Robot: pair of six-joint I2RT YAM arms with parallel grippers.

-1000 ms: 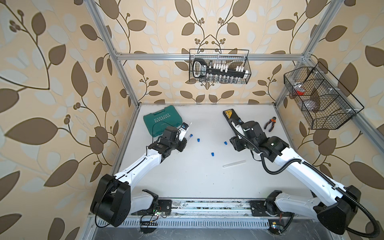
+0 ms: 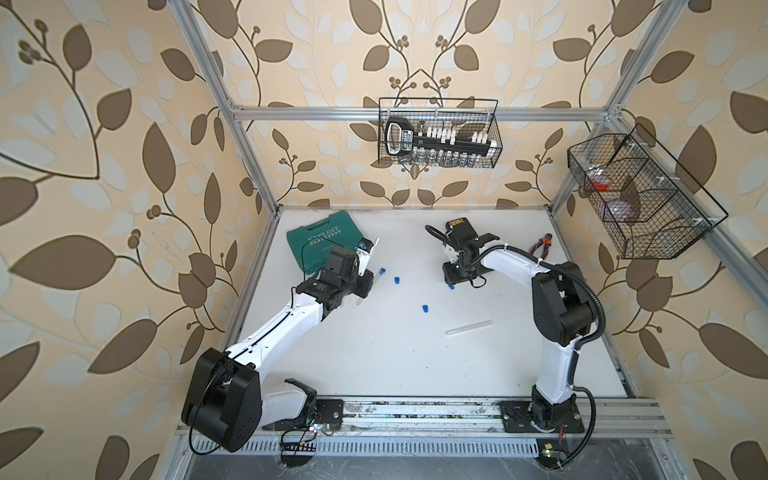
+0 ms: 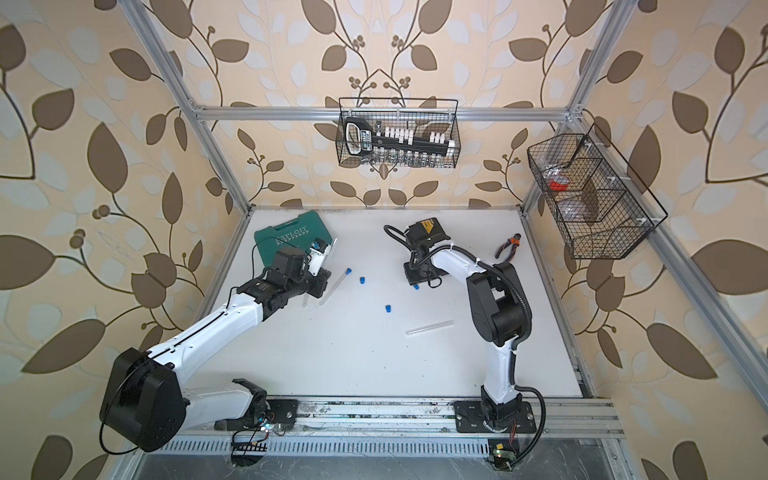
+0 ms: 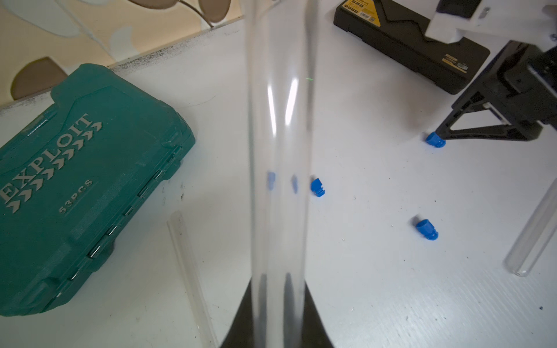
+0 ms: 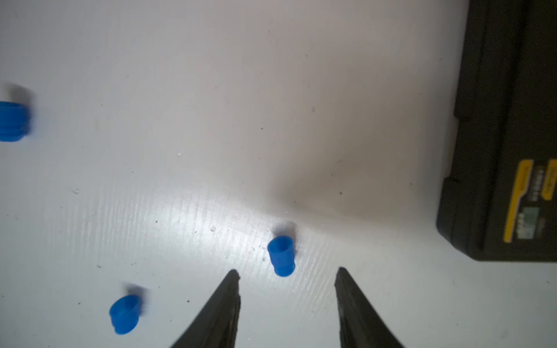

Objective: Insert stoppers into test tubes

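A clear test tube (image 4: 281,145) stands lengthwise in the left wrist view, and my left gripper is shut on it. My right gripper is open with a gap between its fingers. A blue stopper (image 5: 282,256) lies on the table just beyond its fingertips, within the line of the gap. Two more blue stoppers, one at lower left (image 5: 126,314) and one at the left edge (image 5: 12,121), lie apart. Near my left gripper rests another tube (image 3: 336,287) with a blue stopper (image 3: 349,270) at its end; how far it sits in cannot be told.
One bare tube (image 2: 469,327) lies at the front right, another tube (image 4: 191,278) beside the green case (image 4: 87,179). A black case (image 5: 510,133) sits close to the right gripper. Pliers (image 2: 541,245) lie far right. The front middle is clear.
My right arm has folded in and its gripper has moved left and slightly away from the front, reaching the stopper near the black case. The left arm shifted only slightly, still with its tube.
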